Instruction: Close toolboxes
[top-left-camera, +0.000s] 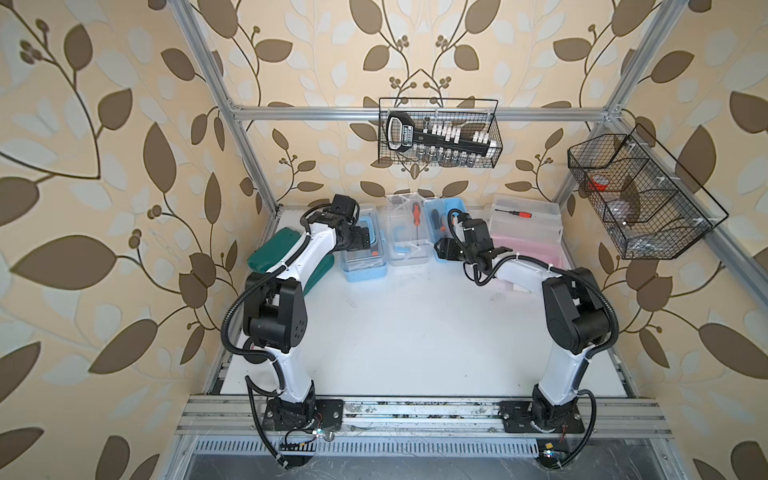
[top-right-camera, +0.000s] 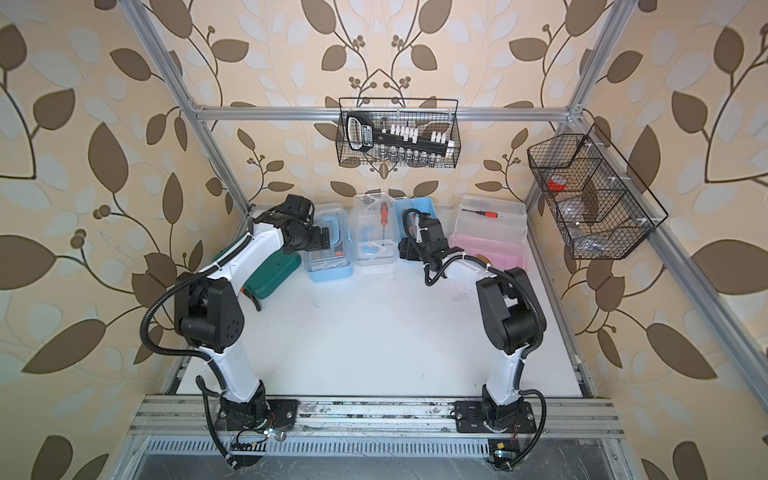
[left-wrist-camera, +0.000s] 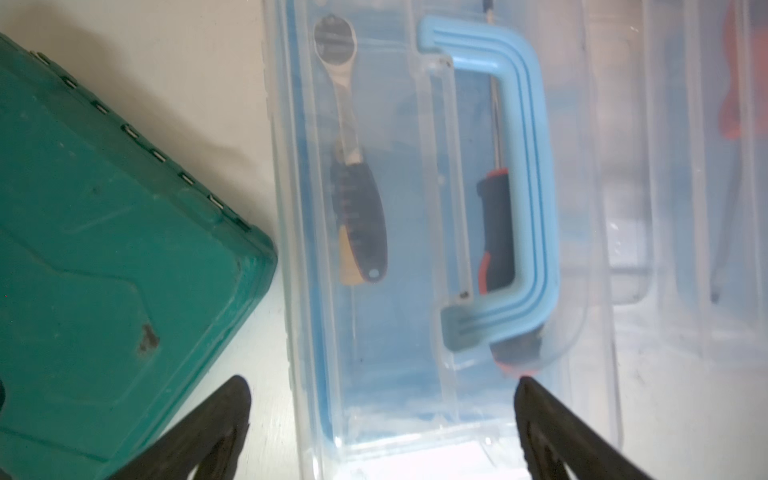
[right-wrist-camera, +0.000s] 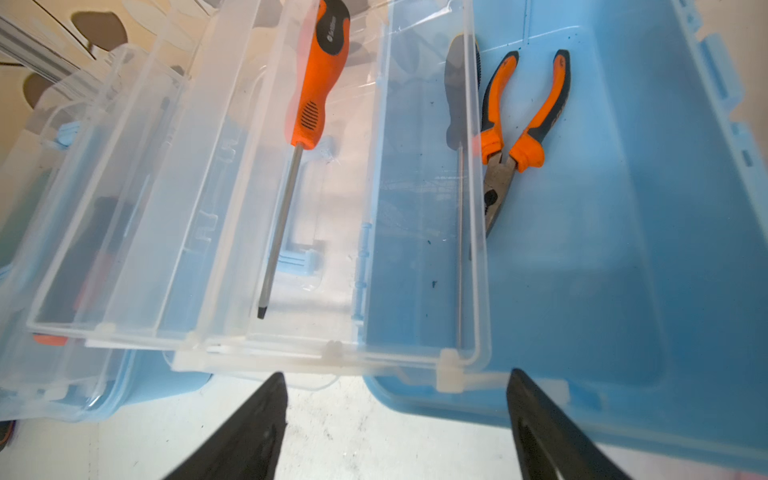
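A blue toolbox with clear lid and handle (left-wrist-camera: 528, 192) sits at the back left, tools visible through its lid, with my open left gripper above its near part. To its right, a clear tray (right-wrist-camera: 320, 200) holding an orange screwdriver (right-wrist-camera: 320, 88) adjoins an open blue toolbox (right-wrist-camera: 608, 264) with pliers (right-wrist-camera: 544, 120) inside. My open right gripper is at that toolbox's near edge, nothing visible between its fingers. At the right stands a pink toolbox (top-right-camera: 500, 249) with its lid raised, a screwdriver in it.
A green case (left-wrist-camera: 112, 264) lies angled at the left. Two wire baskets (top-left-camera: 438, 160) hang on the frame above. The front of the white table (top-left-camera: 424, 336) is clear.
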